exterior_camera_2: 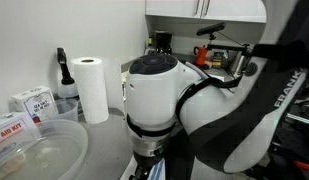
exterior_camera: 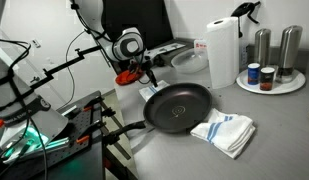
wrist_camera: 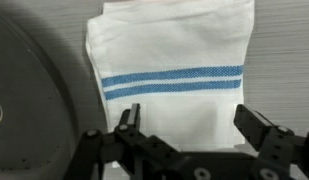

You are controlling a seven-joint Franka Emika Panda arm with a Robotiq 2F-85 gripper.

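A folded white towel (wrist_camera: 179, 100) with two blue stripes lies flat on the grey counter, filling most of the wrist view. My gripper is over it, fingers spread wide and nothing between them. Exterior view 1 has the gripper (exterior_camera: 142, 79) at the far left of the counter, above the same towel (exterior_camera: 152, 91), which is partly hidden behind a black frying pan (exterior_camera: 179, 108). In exterior view 2 the arm's body covers most of the towel; only a striped bit shows low down.
Beside the pan lies a second striped towel (exterior_camera: 224, 132). Farther back stand a paper towel roll (exterior_camera: 224, 55), a clear bowl (exterior_camera: 190, 62) and a plate (exterior_camera: 286, 84) bearing jars and shakers. The right front counter is bare.
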